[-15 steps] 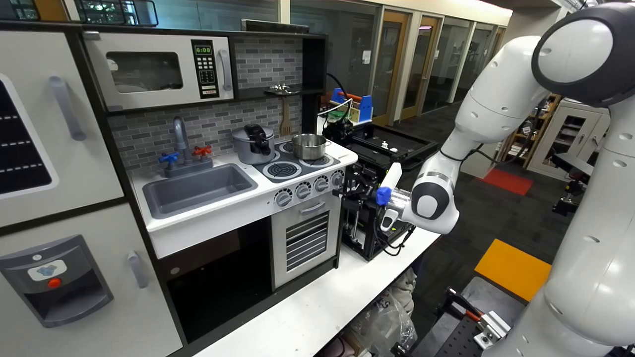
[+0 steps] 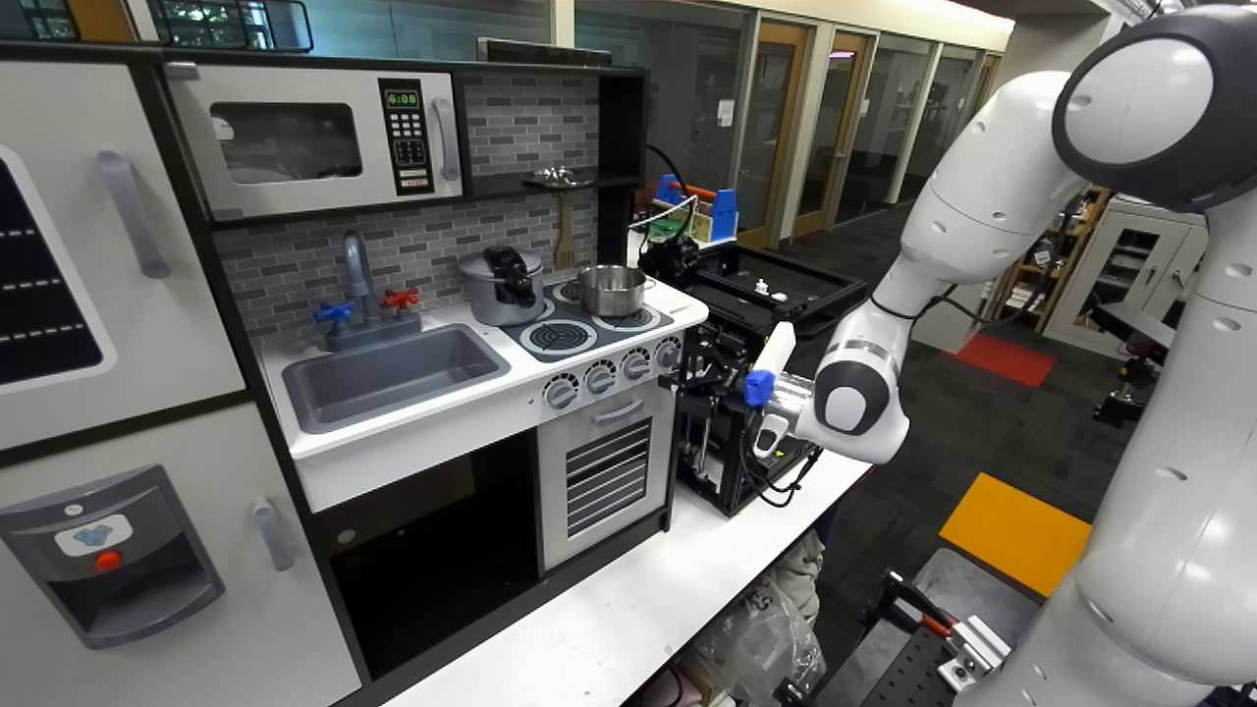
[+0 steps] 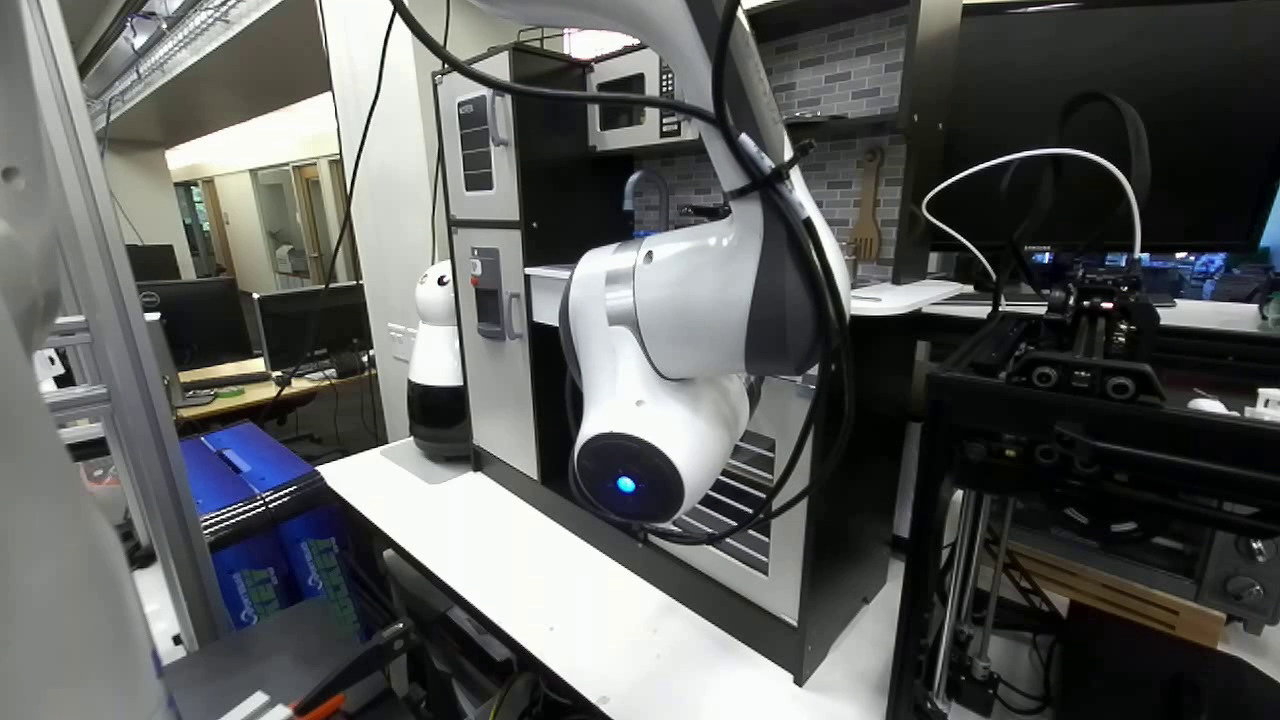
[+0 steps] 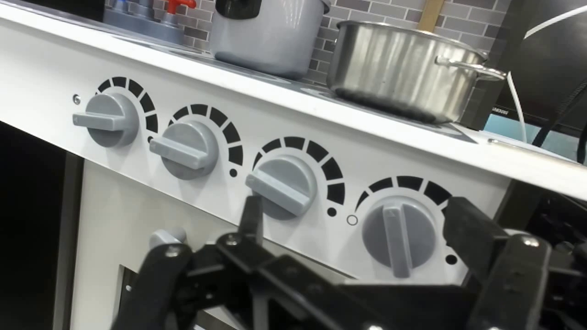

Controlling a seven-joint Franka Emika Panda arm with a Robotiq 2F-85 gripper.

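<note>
My gripper stands open before the stove's control panel in the wrist view, its two black fingers well apart. Between them, farther in, shows the rightmost grey knob (image 4: 399, 236), its grip ridge close to vertical. The left fingertip overlaps the lower edge of the third knob (image 4: 283, 187) in the picture. That knob, the second knob (image 4: 187, 148) and the leftmost knob (image 4: 110, 120) have their ridges slanted nearer to level. Whether a finger touches any knob cannot be told. In exterior view 2 the arm hides the gripper.
A steel pot (image 4: 407, 71) and a grey lidded pot (image 4: 269, 33) stand on the stovetop above the panel. Below is the oven door handle (image 2: 619, 412). A black printer-like frame (image 2: 737, 353) stands close to the right. The white table (image 2: 613, 625) in front is clear.
</note>
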